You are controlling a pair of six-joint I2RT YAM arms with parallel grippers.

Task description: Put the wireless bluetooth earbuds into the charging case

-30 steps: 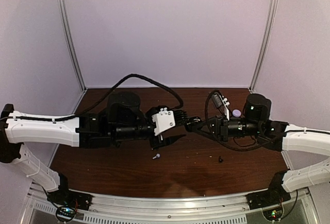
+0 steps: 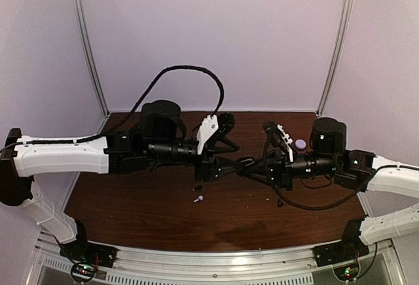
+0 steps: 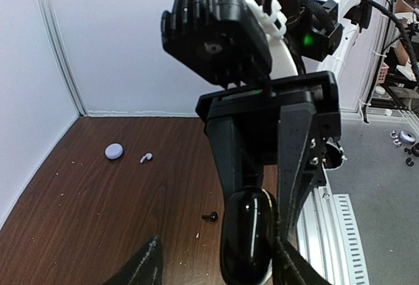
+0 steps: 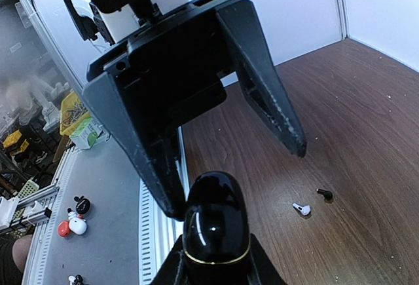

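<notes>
The glossy black charging case (image 3: 245, 236) (image 4: 215, 223) is held upright in my right gripper (image 2: 245, 167), which is shut on it. My left gripper is part open around the case in the left wrist view, one finger close to it, the other apart; in the right wrist view its fingers stand above and beside the case. A white earbud (image 4: 301, 208) and a black earbud (image 4: 325, 193) lie on the wooden table below, also small in the top view.
A pale round disc (image 3: 114, 151) lies on the table (image 2: 131, 213). White walls surround the back and sides. A metal rail runs along the front edge.
The left gripper has turned and moved right, from just short of the case to around it. The right gripper still holds the case, shifted slightly.
</notes>
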